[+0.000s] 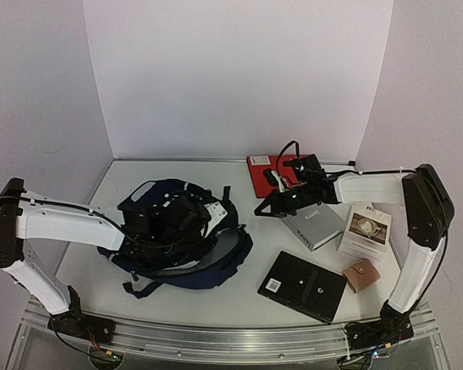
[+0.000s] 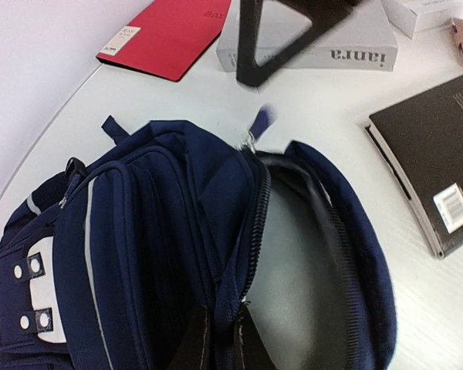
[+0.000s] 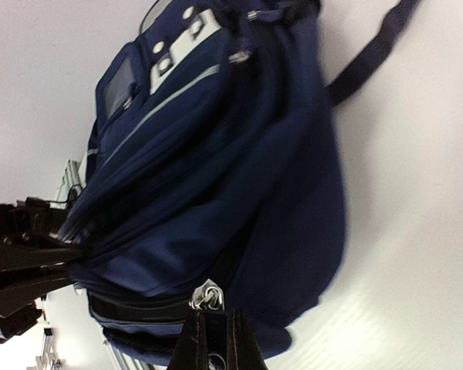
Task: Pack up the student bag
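The navy student bag lies on the left of the table, its mouth partly unzipped onto a grey lining. My left gripper is shut on the cloth beside the zip at that mouth. A metal zip slider with a blurred blue tab stands at the mouth's far end. In the right wrist view a metal zip pull shows at the fingertips of my right gripper, with something dark blue between them. The top and left wrist views show a gap from that gripper to the tab, so its hold is unclear.
Right of the bag lie a black book, a grey box-like book, a red folder, a white box and a brown wallet. Bare table lies between bag and black book.
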